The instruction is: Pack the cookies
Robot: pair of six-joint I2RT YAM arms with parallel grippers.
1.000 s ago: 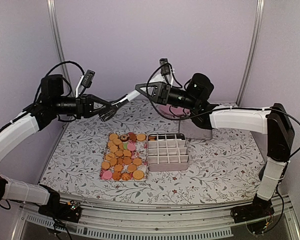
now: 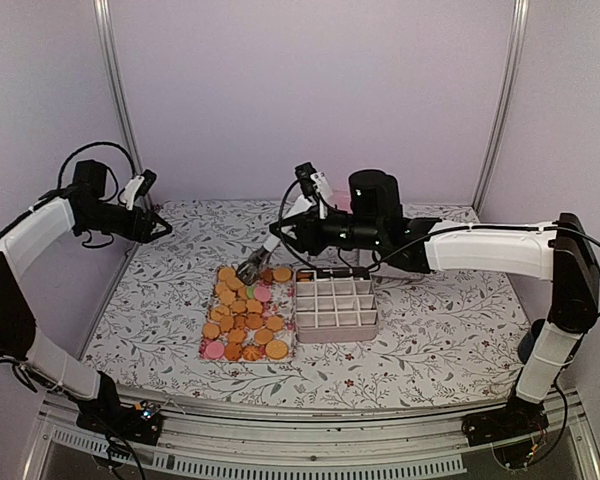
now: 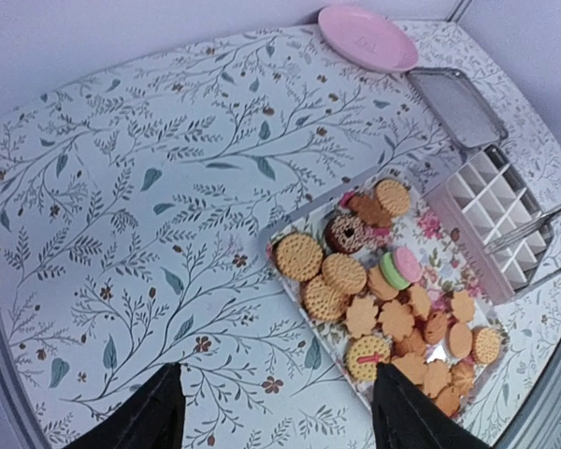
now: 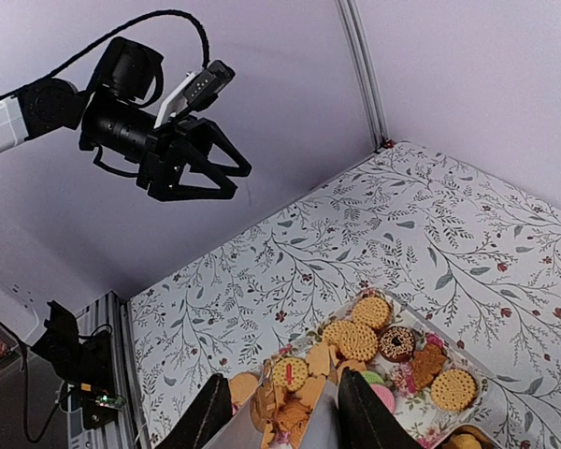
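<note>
A tray of assorted cookies (image 2: 230,325) lies left of a pink compartment box (image 2: 335,330), mostly empty. My right gripper (image 2: 290,230) holds a white-handled slotted utensil (image 2: 253,265) over the tray's back part; in the right wrist view the handle sits between the dark fingers. My left gripper (image 2: 150,225) hangs open at the left, above bare table, nothing between its fingers; in the left wrist view the cookies (image 3: 344,273) lie to its right.
A pink plate (image 3: 367,37) and a grey empty tray (image 3: 453,108) lie at the back right. The table's left and right parts are otherwise clear. Walls stand on three sides.
My left gripper has withdrawn leftward from the utensil's end. My right gripper has moved down with the utensil, whose head now sits over the cookie tray.
</note>
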